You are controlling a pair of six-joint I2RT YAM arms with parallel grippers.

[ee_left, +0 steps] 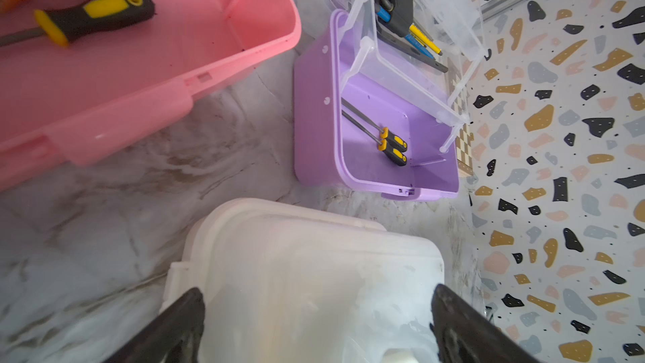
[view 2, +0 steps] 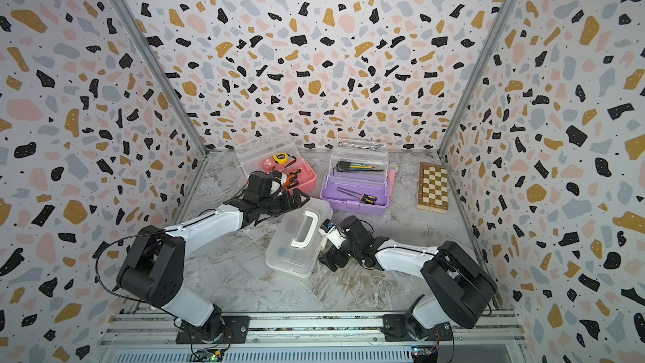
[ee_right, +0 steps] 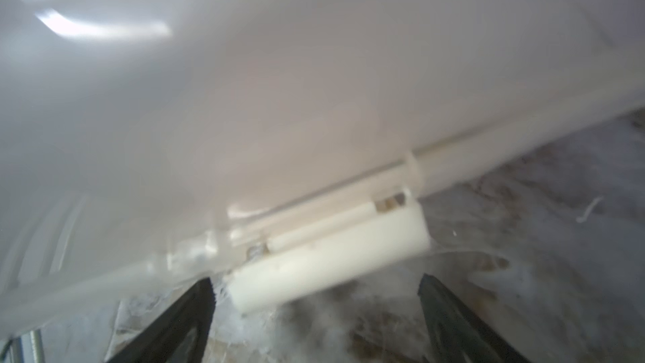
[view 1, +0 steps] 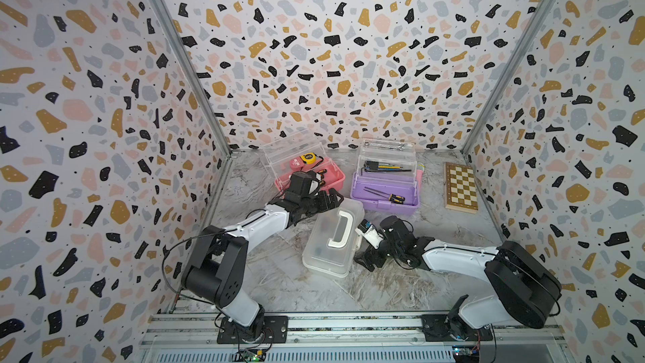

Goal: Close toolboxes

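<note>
Lid down, the white toolbox [view 1: 321, 255] with its translucent top and white handle lies between my two arms. My left gripper [view 1: 334, 198] is open over its far end; in the left wrist view the lid spans the gap between the fingers. At the box's right side, low by the table, is my right gripper [view 1: 365, 260], its fingers apart. In the right wrist view a white latch [ee_right: 329, 258] sticks out from the rim, ahead of the gap and not gripped. Behind, the pink toolbox [view 1: 332, 181] and purple toolbox [view 1: 384, 203] stand with clear lids raised.
A chessboard [view 1: 461, 188] lies at the far right. Screwdrivers [ee_left: 393, 144] are inside the purple box, and a tape measure [view 1: 307, 158] is in the pink one. Bare table shows at front left and right of the white box.
</note>
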